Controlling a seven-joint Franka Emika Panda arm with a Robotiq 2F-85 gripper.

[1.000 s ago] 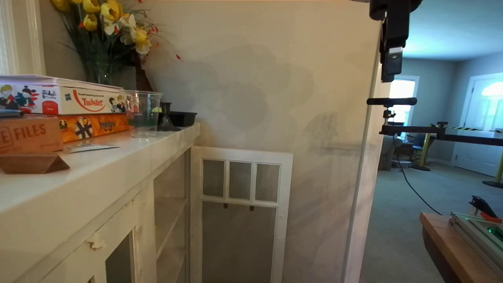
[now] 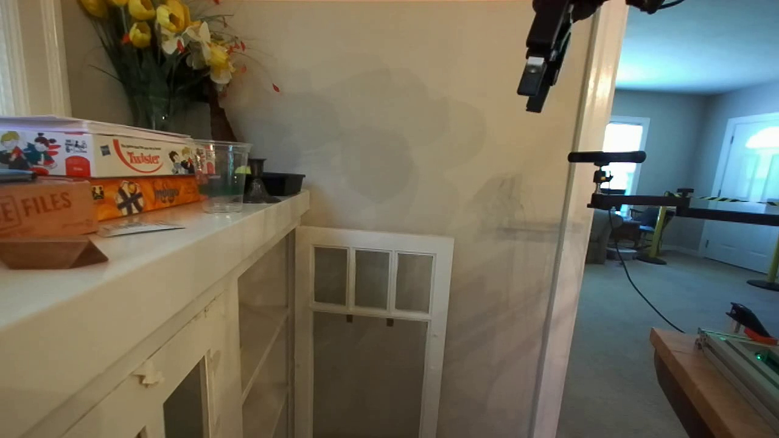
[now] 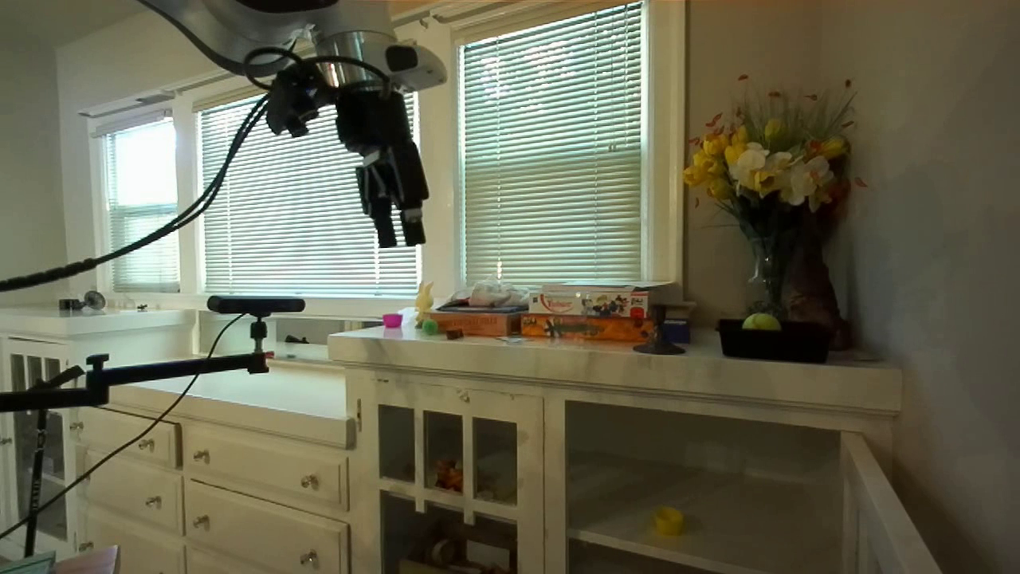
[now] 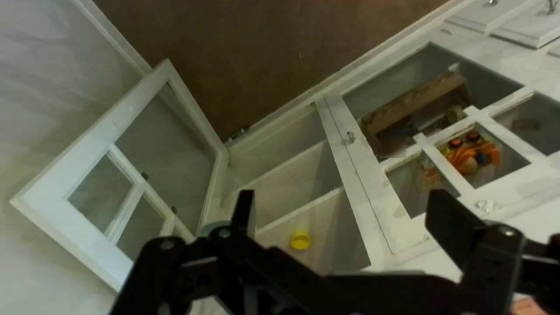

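My gripper is open; its two black fingers stand wide apart in the wrist view and nothing shows between them. High in the air, in exterior view 2, the gripper [image 3: 399, 234] points down in front of the window blinds, touching nothing. Exterior view 1 has the gripper [image 2: 537, 95] near the top right, slightly tilted. A small yellow cup [image 4: 300, 239] sits on a shelf inside the white cabinet, well apart from my fingers. That cabinet's glazed door [image 4: 50, 202] is swung open toward the wall.
Along the cabinet top are game boxes [image 3: 586, 327], a black tray [image 3: 774, 341] with a yellow-green ball, and a flower vase [image 3: 765, 263]. A clear cup [image 2: 223, 179] stands at the counter's edge. The neighbouring cabinet door [image 4: 367, 197] is closed, with orange toys behind it.
In exterior view 1 my gripper has moved left and slightly up, and it now tilts instead of hanging straight. The cabinet, door and counter objects look unchanged.
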